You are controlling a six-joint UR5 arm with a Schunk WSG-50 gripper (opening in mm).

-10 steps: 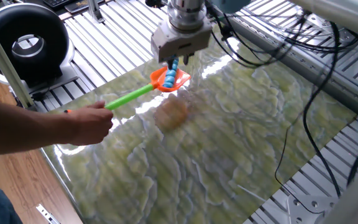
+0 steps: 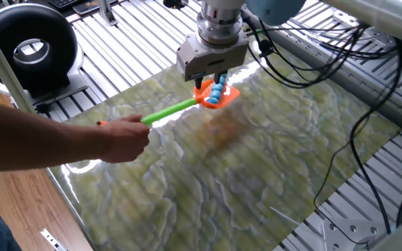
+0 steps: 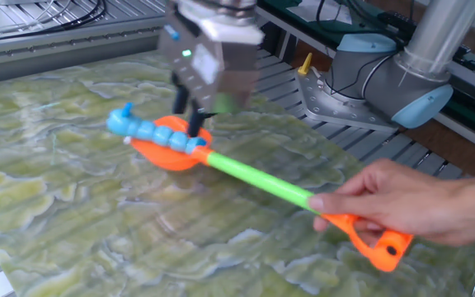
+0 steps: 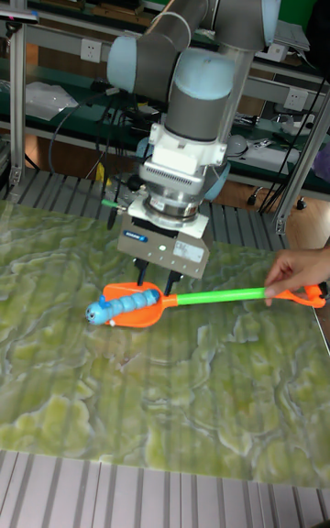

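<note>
A blue segmented toy caterpillar point(image 4: 121, 305) lies across the orange scoop point(image 4: 149, 316) of a toy shovel. A person's hand point(image 3: 394, 200) holds this shovel by its orange grip end, and its green shaft point(image 3: 258, 179) runs to the scoop. Right over the scoop hangs my gripper point(image 4: 154, 285), pointing down, its two dark fingers apart. In exterior view 2 the gripper point(image 3: 186, 124) shows close behind the caterpillar, one fingertip near its tail end. Whether a finger touches the toy or scoop cannot be made out. From exterior view 1 the gripper point(image 2: 211, 84) partly overlaps the scoop.
The green marbled board point(image 2: 257, 174) below is otherwise bare, with a blurred reflection under the scoop. Slatted metal table point(image 2: 128, 42) surrounds it. Black cables point(image 2: 354, 139) hang at the right, and a black ring-shaped object point(image 2: 30, 52) stands at the back left.
In exterior view 1 the hand, shovel and caterpillar have moved to the right. The gripper has also shifted right and slightly down, staying over the scoop.
</note>
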